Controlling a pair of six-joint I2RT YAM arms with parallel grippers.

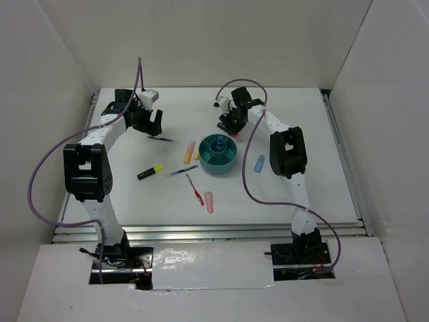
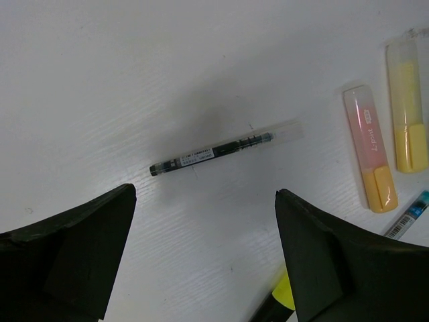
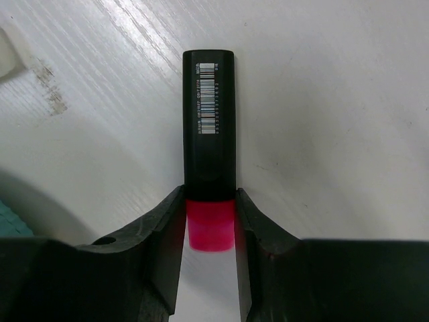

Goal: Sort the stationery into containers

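Observation:
A black highlighter with a pink end [image 3: 209,127] lies between the fingertips of my right gripper, which is shut on it near where black meets pink. Over at the left, my left gripper stands open above the table, and a black pen [image 2: 224,149] with a clear cap lies beyond its fingers. The round teal holder [image 1: 218,164] has several compartments, one with a blue thing in it. Loose on the table are an orange marker [image 1: 189,151], a yellow marker [image 2: 405,100], a blue pen [image 1: 184,170] and a black-and-yellow highlighter [image 1: 149,172].
Toward the front lie a red pen [image 1: 195,190] and a pink item [image 1: 209,202]. A blue item [image 1: 259,164] rests right of the holder, near the right arm. The table [image 1: 288,194] is bare at front right.

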